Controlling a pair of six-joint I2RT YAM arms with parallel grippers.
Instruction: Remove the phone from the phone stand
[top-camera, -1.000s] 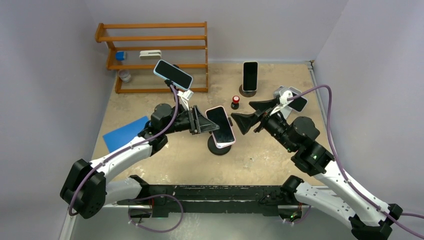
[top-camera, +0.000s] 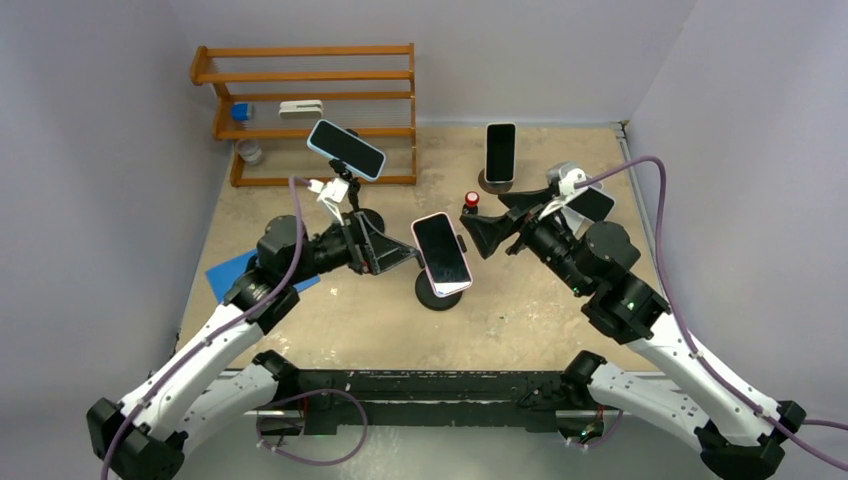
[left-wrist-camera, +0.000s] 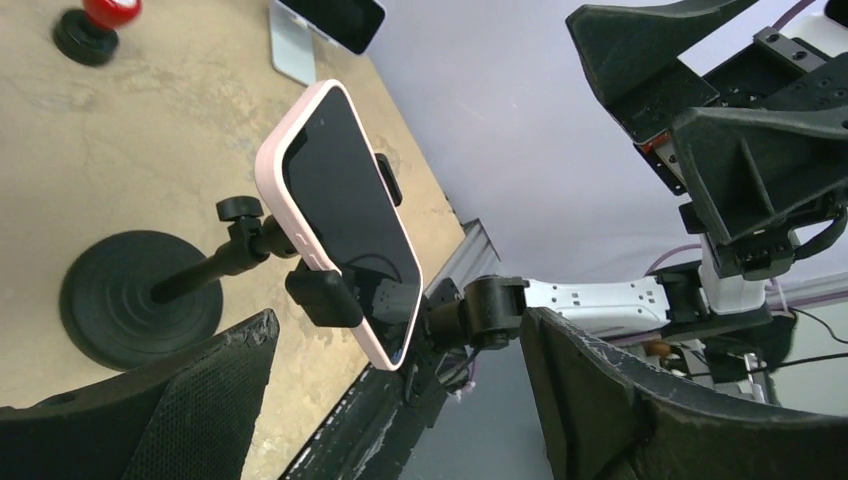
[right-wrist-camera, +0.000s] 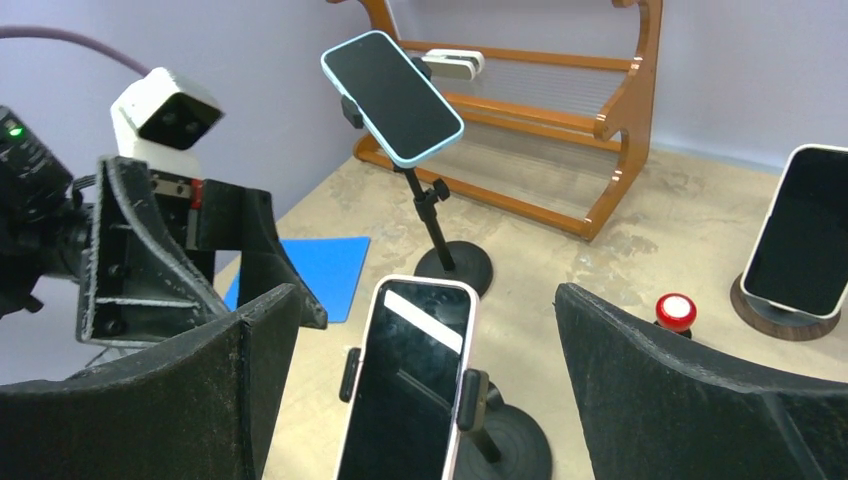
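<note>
A pink-framed phone (top-camera: 441, 252) sits tilted in its black stand, whose round base (top-camera: 438, 292) rests on the table's middle. In the left wrist view the phone (left-wrist-camera: 352, 215) is gripped by the stand's side clamps. My left gripper (top-camera: 400, 258) is open just left of the phone, with nothing between its fingers. To the phone's right, my right gripper (top-camera: 490, 224) stands open and empty. The right wrist view shows the same phone (right-wrist-camera: 410, 385) below and ahead of that gripper's fingers, apart from them.
A blue-framed phone (top-camera: 346, 150) on a taller stand is behind my left gripper. Another phone (top-camera: 500, 152) stands at the back, near a red-topped button (top-camera: 471, 199). A wooden rack (top-camera: 314, 132) fills the back left. The front of the table is clear.
My left arm has drawn back to the left, so its fingers no longer overlap the pink phone in the top view. The right arm has barely shifted. The phone stays in its stand.
</note>
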